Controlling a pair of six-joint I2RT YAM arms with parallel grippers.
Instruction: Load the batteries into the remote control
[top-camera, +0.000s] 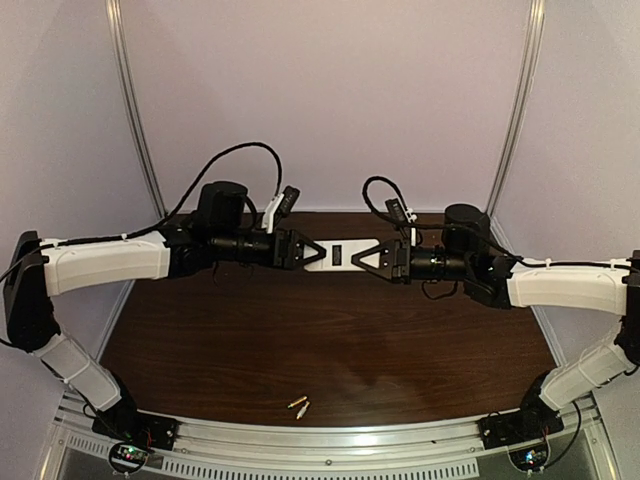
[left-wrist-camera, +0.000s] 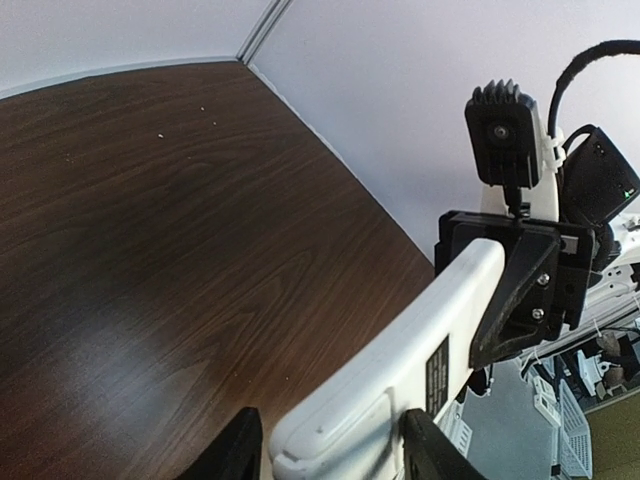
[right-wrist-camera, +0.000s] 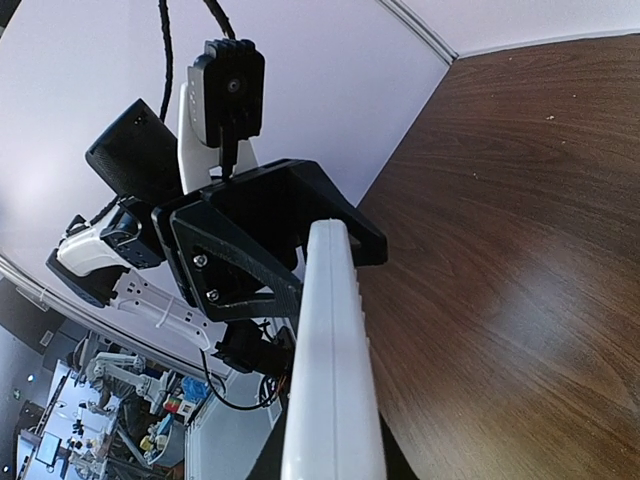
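A white remote control (top-camera: 338, 255) with a dark window is held in the air between the two grippers. My right gripper (top-camera: 365, 258) is shut on its right end. My left gripper (top-camera: 312, 255) has its fingertips around the left end; in the left wrist view its dark fingers (left-wrist-camera: 430, 450) flank the white body (left-wrist-camera: 380, 370), and whether they press on it is not clear. In the right wrist view the remote (right-wrist-camera: 330, 360) runs toward the left gripper. Two small batteries (top-camera: 300, 405) lie on the table near the front edge.
The dark wooden table (top-camera: 330, 340) is otherwise clear. Pale walls enclose it at back and sides, and a metal rail (top-camera: 330, 430) runs along the front.
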